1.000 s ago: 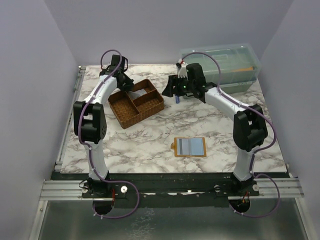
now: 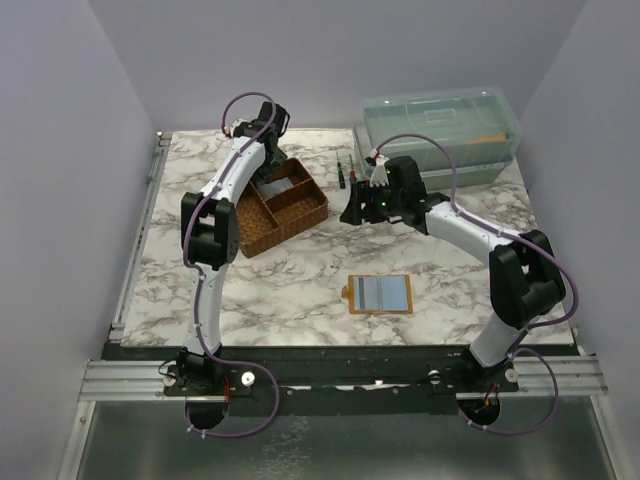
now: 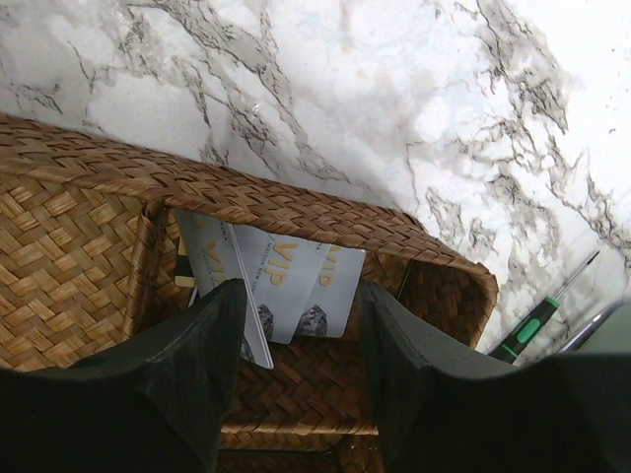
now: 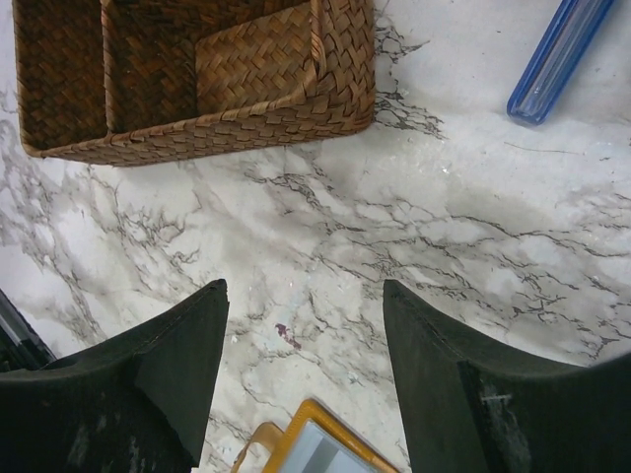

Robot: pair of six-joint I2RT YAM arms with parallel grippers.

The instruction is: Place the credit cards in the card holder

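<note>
Several silver VIP cards [image 3: 284, 281] lie in a compartment of the brown woven basket [image 3: 325, 219], one tilted at the left. Over that compartment my left gripper stands open, a finger on either side of the cards, nothing clamped; whether they touch is unclear. From above, the white cards [image 2: 274, 188] are partly hidden by the gripper. The tan-edged card holder [image 2: 380, 294] lies open on the table, its corner [image 4: 317, 443] visible in the right wrist view. Empty and open, my right gripper hangs above bare marble between basket and holder.
Right of the basket lie a green-handled screwdriver [image 3: 530, 327] and a blue object [image 4: 560, 61]. A translucent lidded box [image 2: 440, 130] occupies the back right. Marble around the card holder is clear.
My left gripper has moved to the right, over the basket's back compartment. The right gripper has shifted slightly right and toward the front. Basket and card holder stay put.
</note>
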